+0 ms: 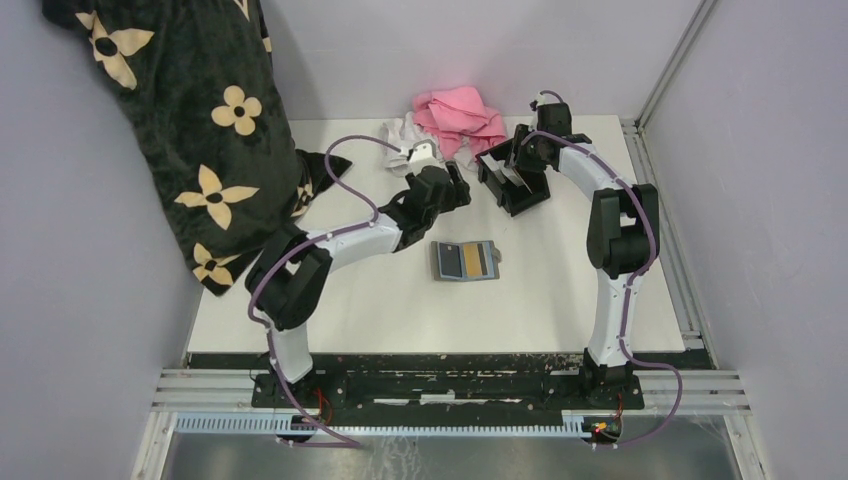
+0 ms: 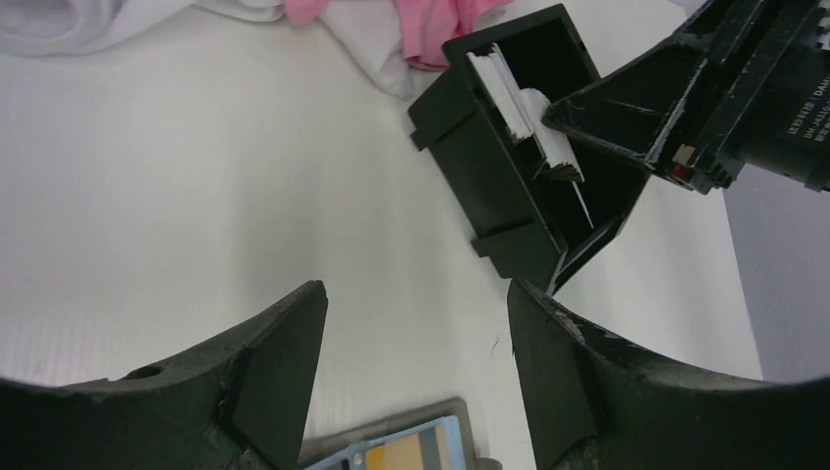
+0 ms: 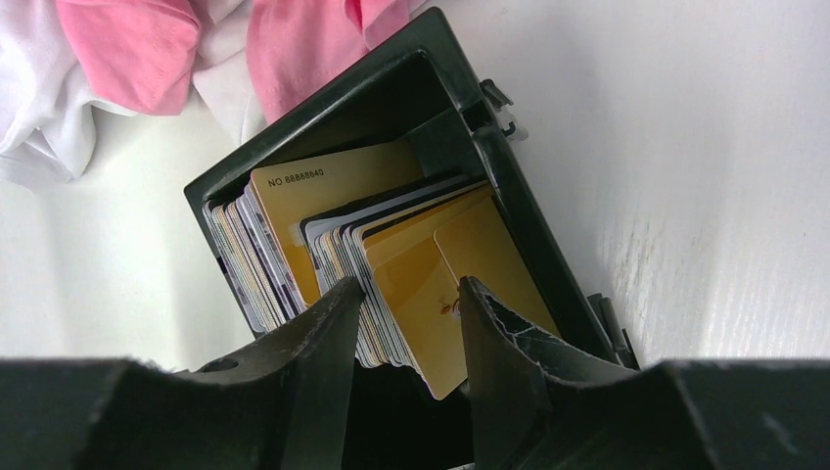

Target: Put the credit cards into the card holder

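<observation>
The black box [image 3: 533, 220] of credit cards stands at the back right, beneath my right gripper. Cards with white and gold faces lean in two bundles inside; in the right wrist view a gold card [image 3: 416, 308] shows between its spread fingers. That gripper is open, its tips down among the cards. My left gripper hangs over the bare table left of the box, open and empty. In the top view the card holder [image 1: 436, 262] lies spread at mid-table, with dark and gold panels showing. Its near part is cut off in the left wrist view.
Pink cloth [image 1: 460, 112] and white cloth [image 1: 400, 133] lie heaped at the back, close to the box. A dark flowered blanket [image 1: 215, 130] covers the far left. Table around the card holder is clear.
</observation>
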